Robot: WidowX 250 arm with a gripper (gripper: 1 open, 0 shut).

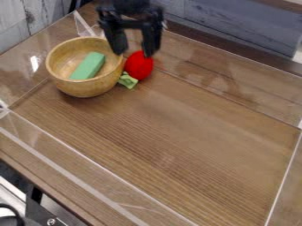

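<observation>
A dark, motion-blurred gripper (pixel 132 35) hangs at the top middle of the camera view, over the area just above a red round object (pixel 139 64); its fingers are too blurred to make out clearly. The red object lies on the wooden table right of a tan bowl (pixel 101 85), which holds a green block (pixel 86 65). A small green item (pixel 127 80) lies at the bowl's right side, below the red object.
The wooden table (pixel 200 141) is bare across its right and lower parts. Dark cables or edges show at the table's left side.
</observation>
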